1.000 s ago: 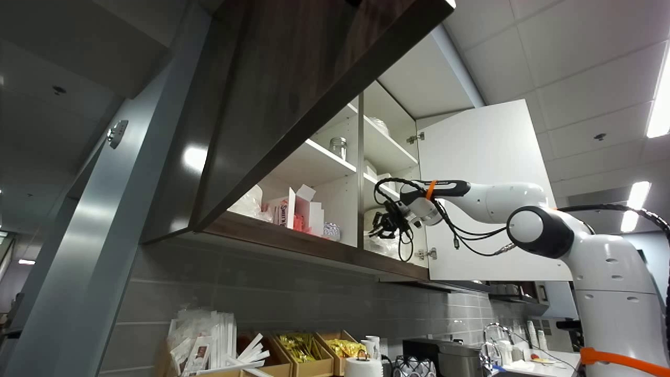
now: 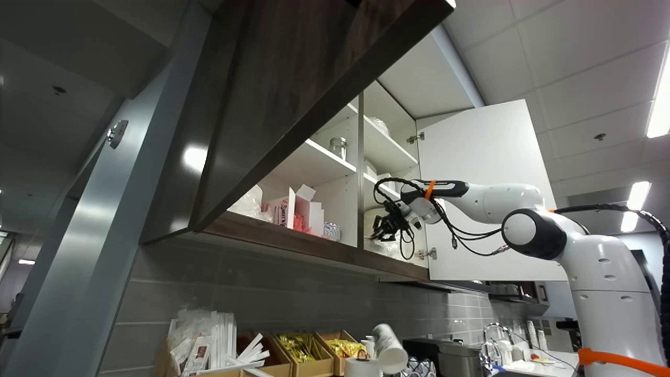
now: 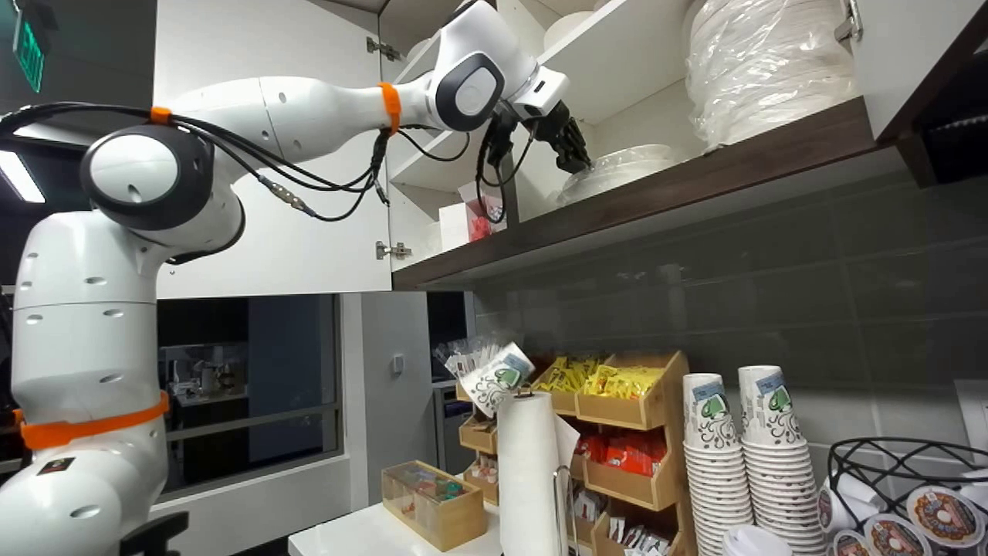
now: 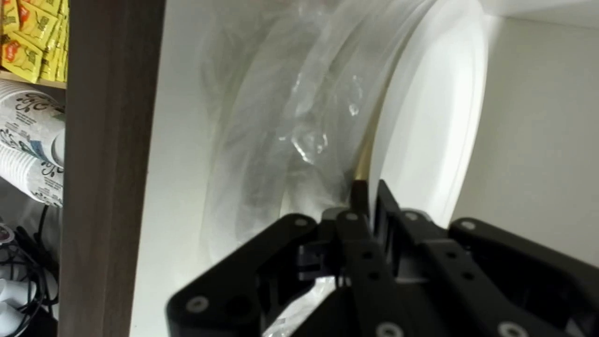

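A white plate (image 4: 435,118) sits tilted against a stack of plates in clear plastic wrap (image 4: 314,112) in the wrist view. My gripper is shut on the plate's near rim, a thin white edge between its black fingertips. In exterior view 2 my gripper (image 3: 579,165) reaches into the open cupboard at the wrapped stack (image 3: 630,168), just above the bottom shelf. From exterior view 1 the gripper (image 2: 381,233) shows in the right-hand compartment, where the rim cannot be made out.
A dark shelf edge (image 3: 741,156) runs below the stack, and a divider (image 2: 360,176) borders the compartment. A larger wrapped plate stack (image 3: 773,60) stands to the right. Below, a paper cup (image 3: 498,378) is tipped near the paper towel roll (image 3: 528,472).
A tilted paper cup now shows beside the paper towel roll in exterior view 1, where none lay tilted before. The gripper has barely moved; the arm's elbow has shifted slightly.
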